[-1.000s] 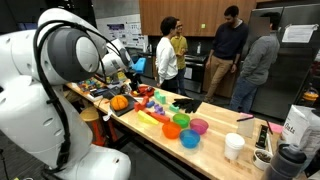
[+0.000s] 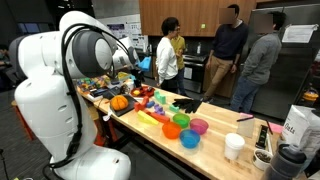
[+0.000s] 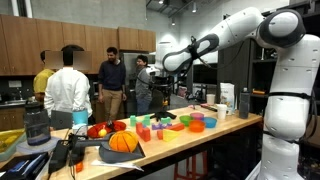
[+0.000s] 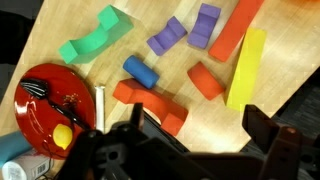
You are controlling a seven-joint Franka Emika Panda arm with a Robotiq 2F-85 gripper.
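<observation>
In the wrist view my gripper stands open over the wooden table, its dark fingers [image 4: 275, 143] wide apart with nothing held between them. Ahead of the fingers lie toy blocks: a small orange-red block [image 4: 206, 81], a long yellow block [image 4: 247, 70], a long red block [image 4: 235, 30], a blue cylinder [image 4: 141, 71] and a larger red block [image 4: 150, 103]. Farther out are a green arched block [image 4: 95, 38] and two purple blocks [image 4: 166, 36]. Exterior view 2 has the gripper [image 3: 158, 98] above the blocks.
A red plate [image 4: 30, 128] holds dark utensils and a yellow item at the wrist view's left. Coloured bowls [image 2: 190, 139], a white cup [image 2: 234, 146] and a pumpkin [image 3: 124, 143] share the table. People stand behind it. Some table near the cup is bare.
The arm's upper part at the left sits slightly differently from before. People behind the table have shifted a little. No visible change among the objects on the table.
</observation>
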